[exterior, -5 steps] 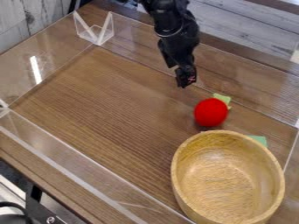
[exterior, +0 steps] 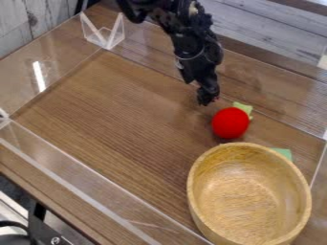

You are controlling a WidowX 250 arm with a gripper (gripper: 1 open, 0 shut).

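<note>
My black gripper (exterior: 205,94) hangs over the upper middle of the wooden table (exterior: 102,124), just up and left of a red ball-like object (exterior: 230,122). Its fingers are small and dark here, and nothing shows between them. A small pale yellow-green item (exterior: 244,108) lies behind the red object, and a light green item (exterior: 284,153) sits to its lower right, partly behind a large wooden bowl (exterior: 247,196).
A clear plastic holder (exterior: 102,31) stands at the top left. The bowl fills the lower right. The left and middle of the table are otherwise clear. A pale wall panel borders the top left.
The gripper has moved slightly lower and to the right, toward the red object. The objects on the table have not visibly moved.
</note>
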